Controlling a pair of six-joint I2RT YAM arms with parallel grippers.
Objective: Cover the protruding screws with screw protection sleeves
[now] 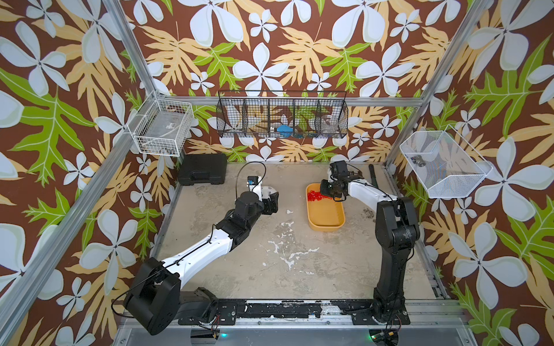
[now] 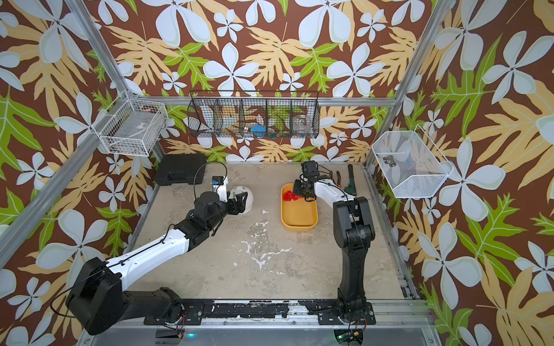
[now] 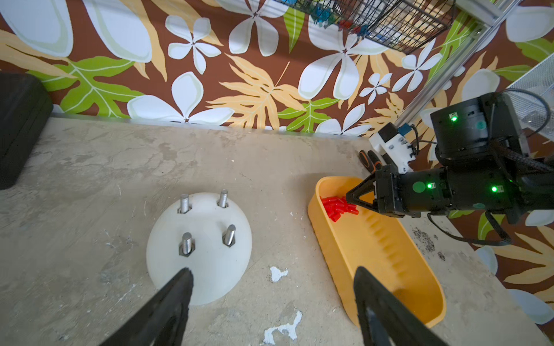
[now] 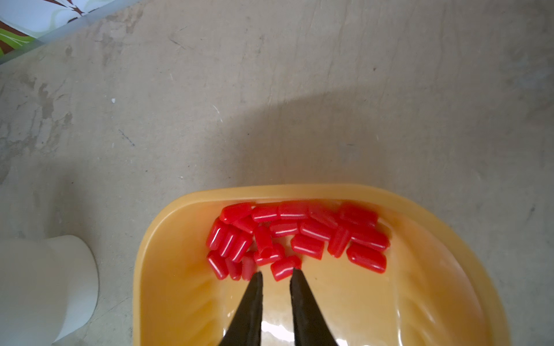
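A white dome (image 3: 199, 253) with several bare metal screws (image 3: 229, 235) pointing up stands on the table. To its right, a yellow bin (image 3: 340, 271) holds a pile of red sleeves (image 4: 308, 245), heaped against the bin's far wall. My left gripper is wide open with nothing between its fingers, near the dome. Over the bin, my right gripper points at the near edge of the pile, its fingers parted by a narrow gap. One sleeve (image 4: 286, 268) lies just beyond those fingertips; whether they touch it, I cannot tell.
A black case (image 1: 202, 169) lies at the back left. Orange-handled tools (image 3: 369, 161) lie behind the bin. Wire baskets (image 1: 282, 118) hang on the back and side walls. The front middle of the table is free.
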